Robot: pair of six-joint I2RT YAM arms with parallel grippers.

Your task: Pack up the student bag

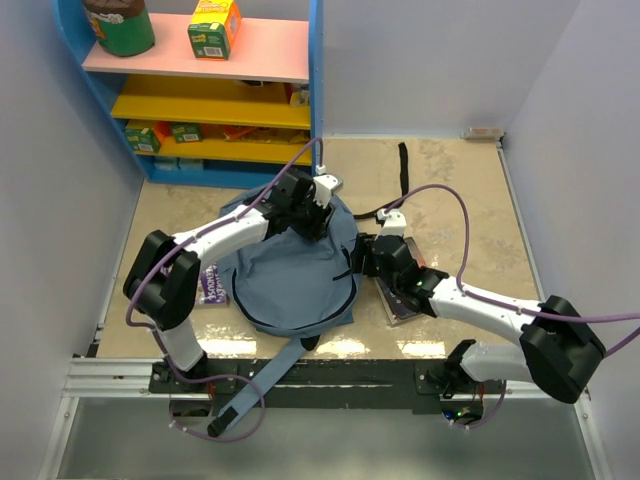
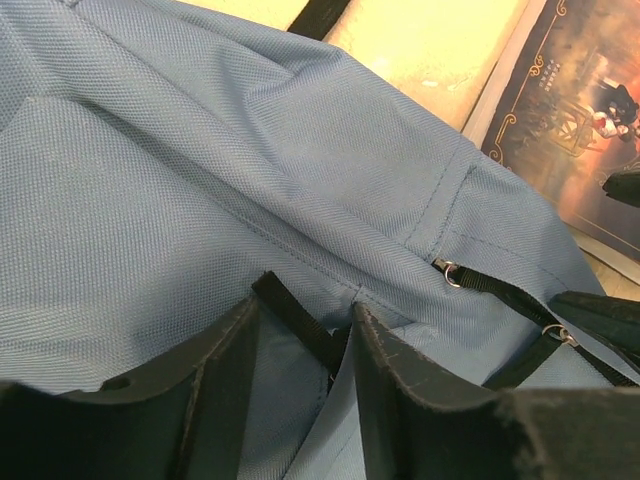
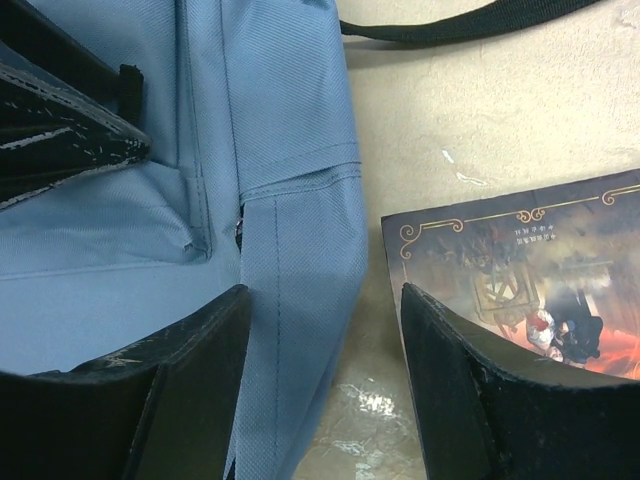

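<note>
The blue-grey bag (image 1: 290, 275) lies flat in the middle of the floor, its strap trailing forward. Over its upper part, my left gripper is partly open. A black zipper tab (image 2: 300, 318) with cloth folds shows between its fingers, with no grip visible. At the bag's right edge my right gripper is partly open, a seamed blue side panel (image 3: 300, 260) in the gap. A second black pull with metal rings (image 2: 500, 290) lies near the right gripper in the left wrist view. The bag's inside is hidden.
A dark illustrated book (image 3: 535, 280) lies just right of the bag. A purple packet (image 1: 212, 287) sits at its left. Behind stands a blue shelf unit (image 1: 317, 90) holding boxes. A black strap (image 1: 403, 170) stretches up the floor; the right floor is clear.
</note>
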